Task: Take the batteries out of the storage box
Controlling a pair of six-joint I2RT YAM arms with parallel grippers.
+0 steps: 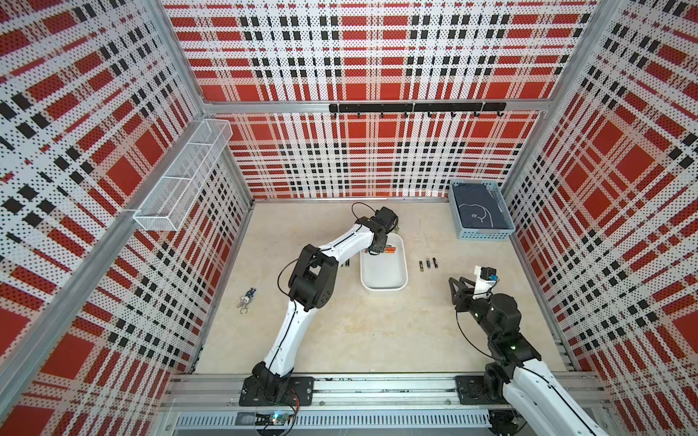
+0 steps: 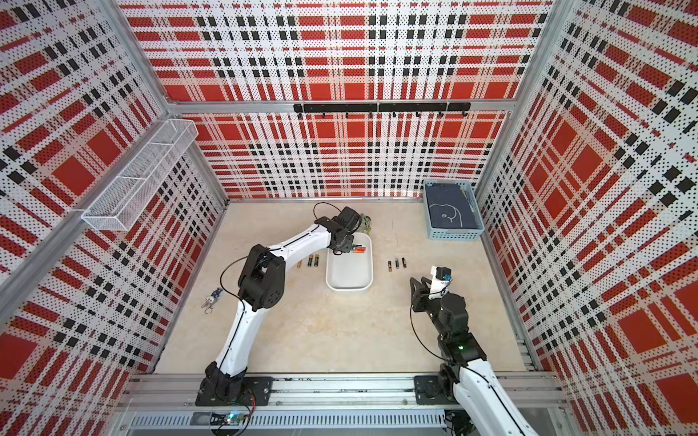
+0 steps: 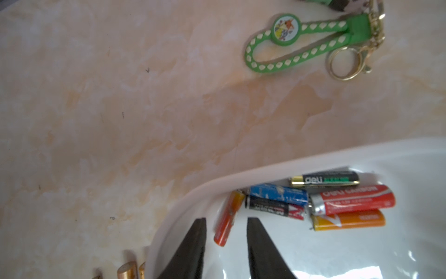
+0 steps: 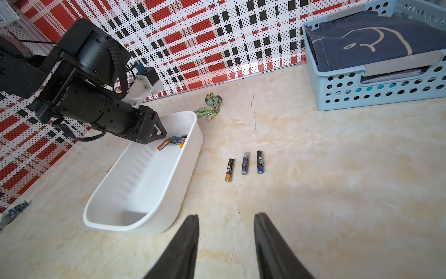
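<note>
My left gripper hovers open over the back-left of the white storage box (image 1: 384,279), its fingers either side of empty space. Inside lie several batteries: an orange-red one (image 3: 225,225) just beyond the fingers, then a blue one (image 3: 277,194), a black one (image 3: 274,207), a red one (image 3: 353,200), an orange one (image 3: 348,220) and a gold-black one (image 3: 324,180). More batteries (image 4: 259,161) lie on the table on both sides of the box. My right gripper is open and empty, above the table at the front right.
A green keyring (image 3: 302,55) lies behind the box. A blue basket with dark cloth (image 1: 482,234) stands at the back right. Keys (image 1: 245,301) lie at the left. A wire shelf (image 1: 174,189) hangs on the left wall. The front middle of the table is clear.
</note>
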